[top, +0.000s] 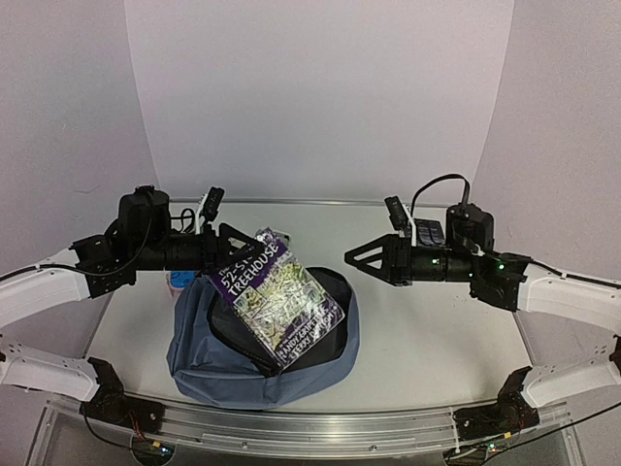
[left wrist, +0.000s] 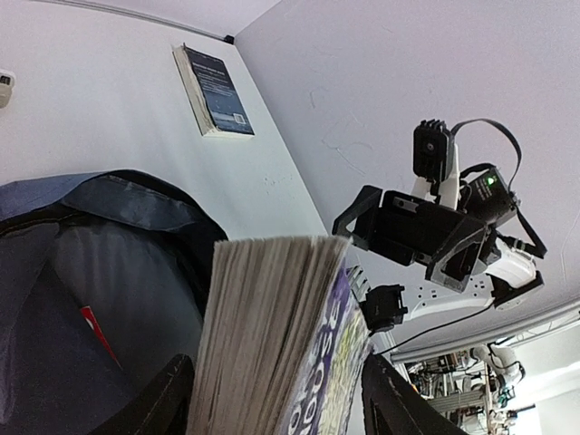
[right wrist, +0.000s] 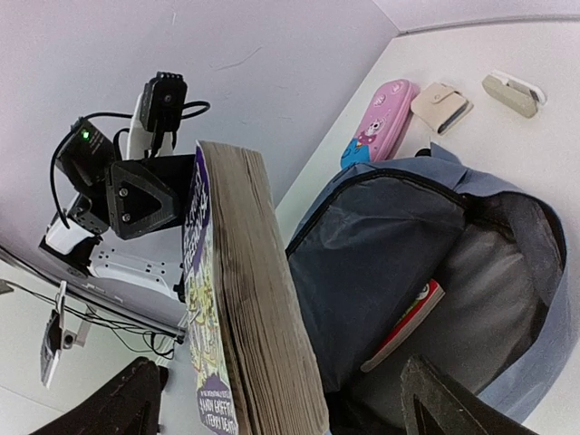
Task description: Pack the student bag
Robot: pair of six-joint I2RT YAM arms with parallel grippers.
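Note:
A thick purple book (top: 286, 296) with "Treehouse" on its cover hangs tilted above the open blue-grey bag (top: 209, 374). My left gripper (top: 254, 248) is shut on the book's upper left corner; in the left wrist view the book's page block (left wrist: 263, 335) rises between the fingers. My right gripper (top: 351, 260) stands open to the right of the book, with nothing between its fingers, and in the right wrist view the page edges (right wrist: 272, 308) lie ahead of it. Inside the bag, a small red-and-white item (right wrist: 406, 326) rests in the dark pocket.
Beyond the bag lie a pink pencil case (right wrist: 388, 118), a beige wallet (right wrist: 441, 107) and a pale eraser-like object (right wrist: 512, 94). A dark-covered book (left wrist: 217, 92) lies on the table near the right wall. The table right of the bag is clear.

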